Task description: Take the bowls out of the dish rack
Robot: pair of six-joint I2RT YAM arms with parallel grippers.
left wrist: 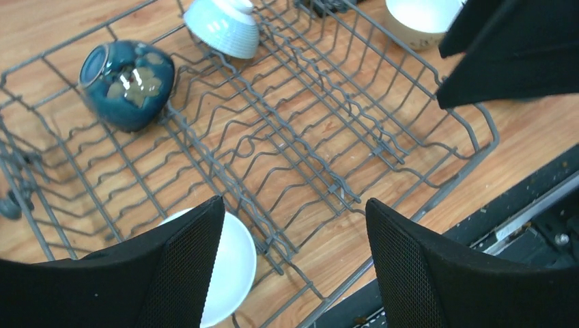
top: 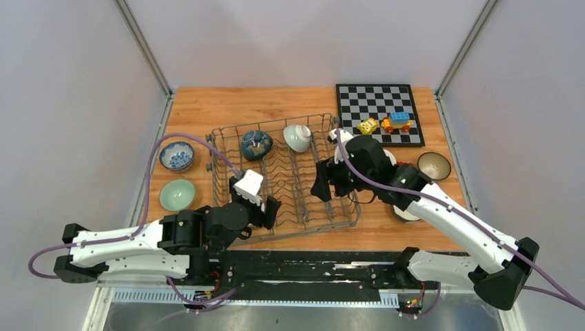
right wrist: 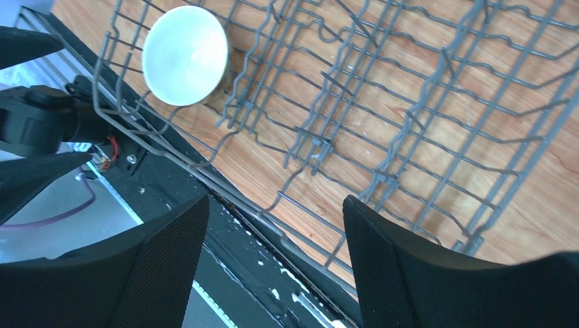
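A pale cream bowl point(right wrist: 186, 55) lies in the front left part of the dish rack point(top: 314, 224); the left arm hides it in the top view. My left gripper is open above the rack, with wire and the edge of the pale bowl showing between its fingertips and the rest of the bowl point(left wrist: 232, 266) mostly behind its left finger. Towards the back of the rack sit a dark blue patterned bowl point(top: 256, 145) and a light blue-white bowl point(top: 298, 138). Over the rack's right side, my right gripper stands open and empty.
On the table left of the rack are a blue-white bowl point(top: 177, 156) and a green bowl point(top: 178, 195). To the right, a brown-rimmed bowl point(top: 434, 165) and others are partly under the right arm. A chessboard point(top: 365, 100) with toys occupies the back right.
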